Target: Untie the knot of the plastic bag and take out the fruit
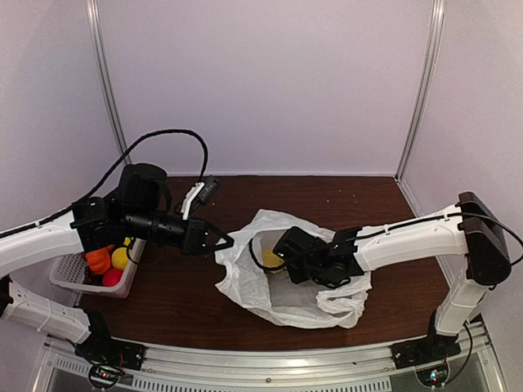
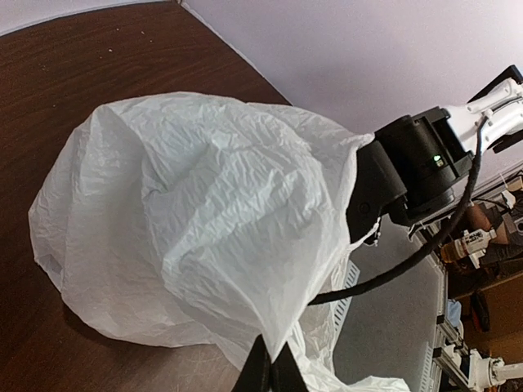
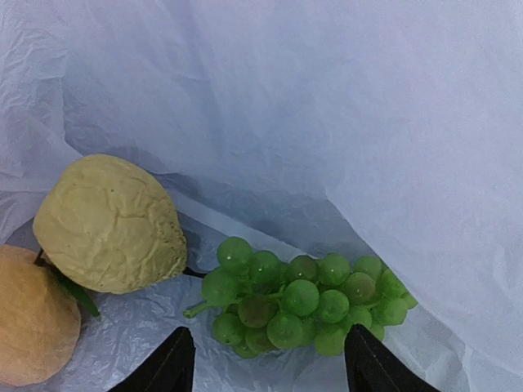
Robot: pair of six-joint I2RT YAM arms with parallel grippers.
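Observation:
The white plastic bag (image 1: 261, 302) lies open on the table. My left gripper is shut on the bag's thin edge, holding it up at the left side. My right gripper reaches down inside the bag, fingers apart, with nothing between them. Ahead of it lies a bunch of green grapes (image 3: 302, 302), with a pale yellow fruit (image 3: 110, 220) and a peach-coloured fruit (image 3: 29, 318) to the left. In the top view the right arm hides most of the bag's contents.
A white basket (image 1: 64, 272) with orange, red and yellow items stands at the left, partly behind the left arm. The dark table (image 1: 327, 196) is clear at the back. Pale walls bound it.

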